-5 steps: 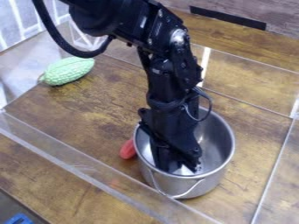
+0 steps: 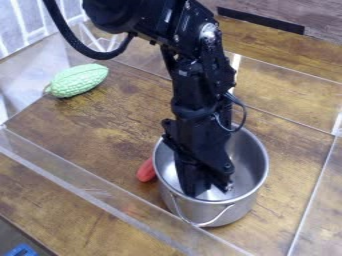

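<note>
My black gripper (image 2: 201,168) reaches down into a steel pot (image 2: 227,210) with a wire handle, at the lower right of the camera view. Its fingertips are low inside the pot and mostly hidden by the dark body and the rim, so whether they are open or shut, or on anything, is unclear. A red object (image 2: 147,171) lies on the wooden table just left of the pot.
A pale green bumpy vegetable (image 2: 78,80), like a toy corn or gourd, lies at the upper left of the table (image 2: 87,140). A clear strip crosses the lower left. The table right of the pot is clear.
My gripper has shifted very slightly within the pot, upward in the view. The pot and the other objects stay where they were.
</note>
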